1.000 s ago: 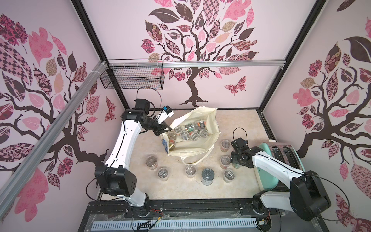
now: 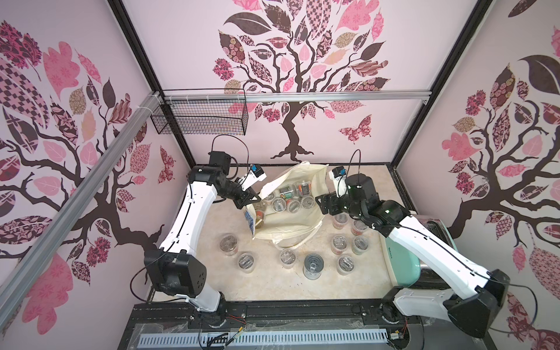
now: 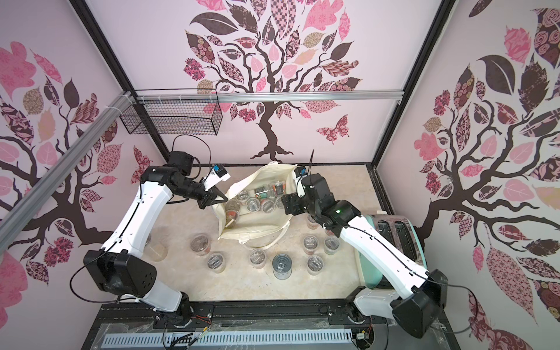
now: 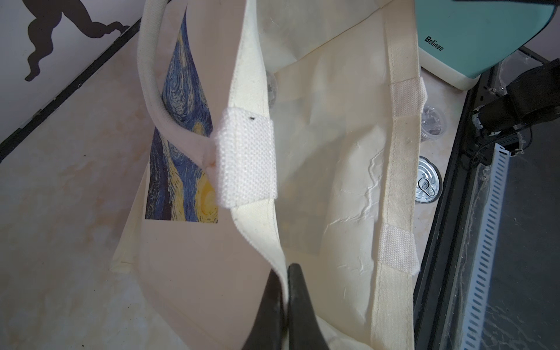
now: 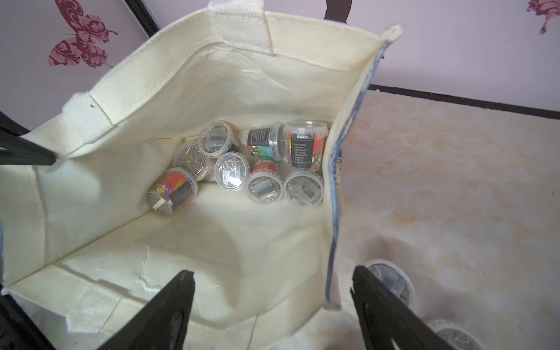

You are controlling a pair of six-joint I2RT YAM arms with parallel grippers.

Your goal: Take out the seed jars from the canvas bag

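The open cream canvas bag (image 2: 291, 227) lies at the table's middle, several clear seed jars (image 5: 232, 171) with printed labels clustered inside it. My left gripper is shut on the bag's rim, the cloth edge running between its fingers. My right gripper is open above the bag's right side, facing into it, with nothing between its fingers. In the right wrist view the bag's side edge (image 5: 333, 221) runs between the viewed finger gap and the bare table.
Several jars (image 2: 338, 245) stand on the table (image 2: 268, 280) in front of and right of the bag, with a larger can (image 2: 313, 265). A mint appliance (image 3: 373, 262) sits at the right edge. A wire basket (image 2: 198, 116) hangs at the back left.
My right arm has risen from among the jars on the right and moved left to the bag. My left arm has shifted slightly, still at the bag's rim.
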